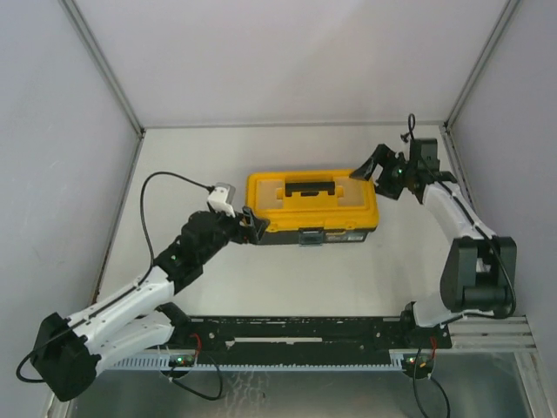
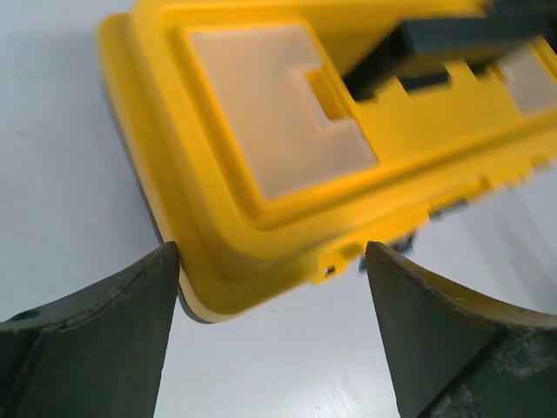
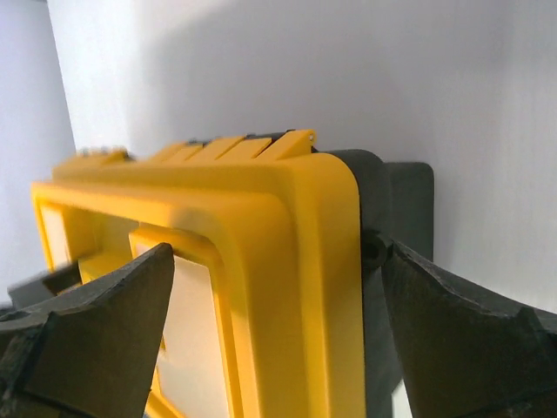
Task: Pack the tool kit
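Note:
The toolbox (image 1: 270, 193), yellow-lidded with a black base, is closed and lies nearly square to the table's front edge, its latch (image 1: 312, 236) facing forward. At its front left corner is my left gripper (image 1: 258, 228), open; the left wrist view shows the yellow corner (image 2: 226, 270) between the spread fingers. My right gripper (image 1: 371, 176) is at the back right corner, its fingers part open around the lid's end (image 3: 318, 287). I cannot tell whether either finger of the right one presses on it. A black handle (image 1: 310, 187) lies on the lid.
Bare white table (image 1: 287, 287) lies in front of the toolbox and on both sides of it. The back wall (image 1: 287, 61) stands a short way behind. No loose tools are in view.

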